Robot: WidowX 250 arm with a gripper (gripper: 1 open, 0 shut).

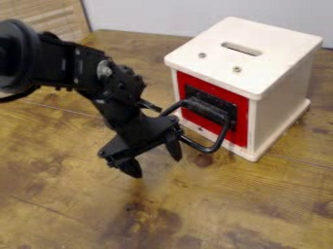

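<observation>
A white wooden box (pixel 271 107) with a red front panel (pixel 196 82) stands at the right, with a slot and two small holes on top. A black loop handle (pixel 221 131) sticks out from its dark front insert. My black gripper (pixel 152 160) hangs low over the floor, left of and in front of the handle, its two fingers spread open. Nothing shows between them. The handle's near arm passes close behind the gripper; whether they touch I cannot tell.
The wooden floor (pixel 221 214) is clear in front and to the right. A wall runs along the back, with a light panel at the upper left.
</observation>
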